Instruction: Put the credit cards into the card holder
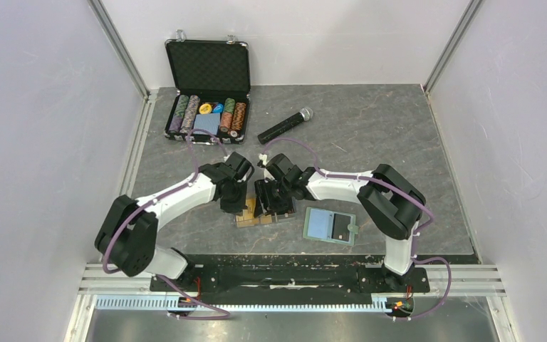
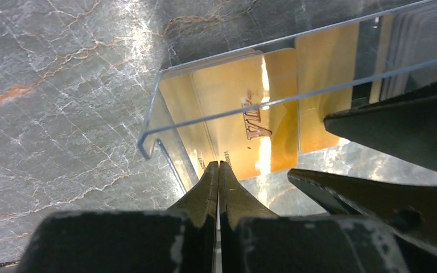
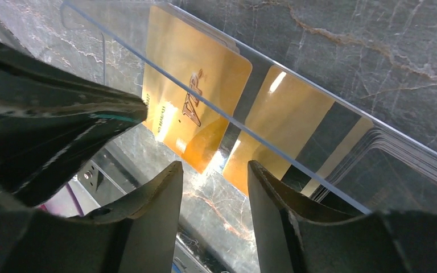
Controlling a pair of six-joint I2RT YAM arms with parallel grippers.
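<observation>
A clear card holder [image 2: 227, 62] lies on the table; yellow cards show inside it in both wrist views. One yellow card [image 2: 256, 114] with dark lettering is toward its left end. Another yellow card [image 3: 287, 116] sits beside it, and a stack of dark-looking cards [image 3: 409, 165] fills the far end. My left gripper is shut, nothing showing between its fingers, its tips at the near edge of the lettered card. Close by, my right gripper stands open over the holder's near side, and no card is held in it.
Right of the holder lies a tray [image 1: 353, 230] with a blue and a dark panel. A black microphone [image 1: 281, 128] and an open case of chips [image 1: 207, 137] are farther back. The two grippers are very close together; the table's right side is clear.
</observation>
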